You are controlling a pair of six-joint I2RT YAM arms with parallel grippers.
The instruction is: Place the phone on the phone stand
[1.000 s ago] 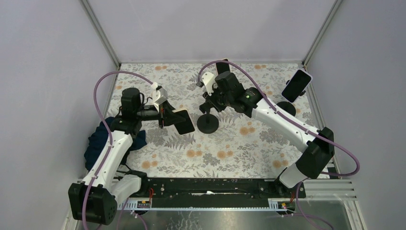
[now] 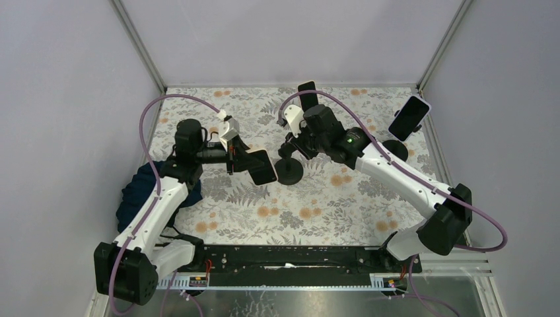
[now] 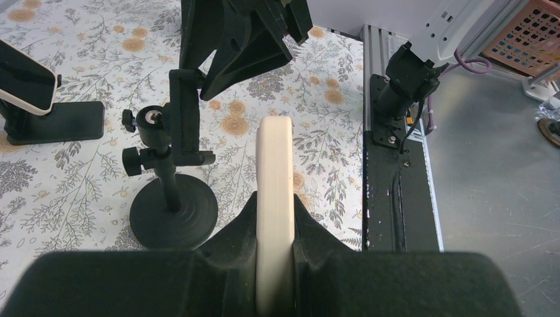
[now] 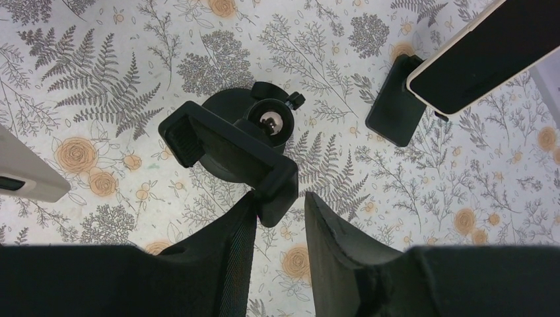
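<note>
My left gripper point(image 2: 245, 158) is shut on a phone point(image 2: 263, 170), which shows edge-on, pale and upright, in the left wrist view point(image 3: 275, 198). Just right of it in the top view stands an empty black phone stand point(image 2: 288, 170), with a round base, post and bracket. My right gripper point(image 2: 295, 142) is part open at the stand's bracket point(image 4: 224, 145); in the right wrist view one finger touches or nearly touches the bracket's lower end. Whether anything is between those fingers is hard to tell.
Another phone rests on a stand point(image 4: 395, 99) at the back centre, and a third phone point(image 2: 409, 117) on a stand at the right. A dark blue cloth point(image 2: 135, 198) lies at the left edge. The front middle of the patterned table is clear.
My left gripper and its phone have moved right, towards the stand. My right arm has shifted slightly right and towards the front. The stand has moved slightly right with it.
</note>
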